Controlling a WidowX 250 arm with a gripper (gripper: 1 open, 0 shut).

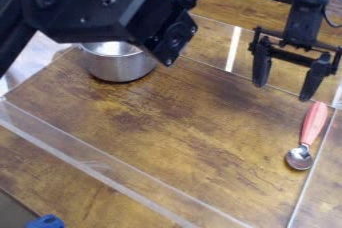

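My gripper (285, 75) is open at the upper right, its two dark fingers spread with nothing between them, raised behind a pink-handled scoop (313, 126). The scoop lies on the wooden table at the right, its round silver head toward the front. A steel pot (120, 65) stands at the back left, partly hidden by my dark arm.
The wooden table (160, 132) is clear through the middle and front. Pale tape strips cross it. A small blue object (44, 221) sits at the bottom left corner.
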